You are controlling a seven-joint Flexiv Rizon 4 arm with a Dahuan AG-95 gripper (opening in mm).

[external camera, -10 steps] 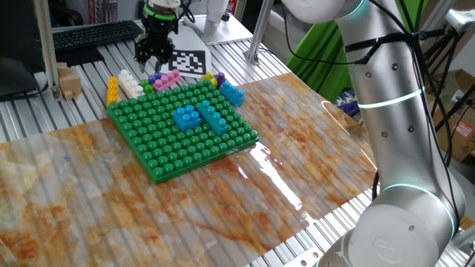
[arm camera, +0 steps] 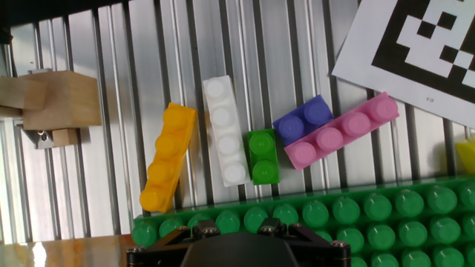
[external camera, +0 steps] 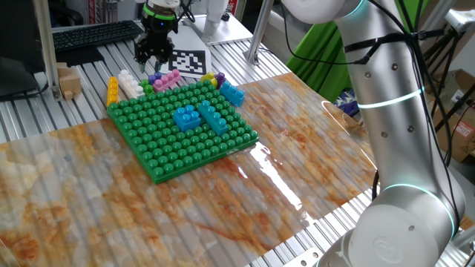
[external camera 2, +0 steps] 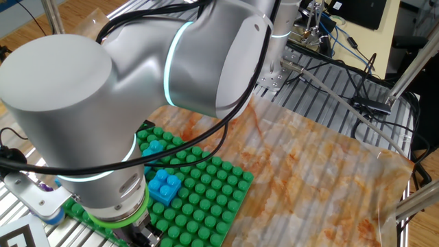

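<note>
My gripper (external camera: 153,67) hangs above the loose bricks behind the green baseplate (external camera: 159,148). Its fingers look parted, with nothing seen between them. In the wrist view the gripper shows at the bottom edge, over the plate's rim. Beyond it lie a yellow brick (arm camera: 168,158), a white brick (arm camera: 225,132), a small green brick (arm camera: 263,156), a purple brick (arm camera: 303,121) and a pink brick (arm camera: 343,132) touching the purple one. Two blue bricks, a short one (external camera: 187,119) and a longer one (external camera: 214,117), sit on the plate.
Right of the plate's back corner lies another blue brick (external camera: 232,93), near a yellow piece (external camera: 210,78). A wooden block (arm camera: 63,100) stands left of the bricks; a marker sheet (arm camera: 423,52) lies to the right. The marbled mat (external camera: 74,193) in front is clear.
</note>
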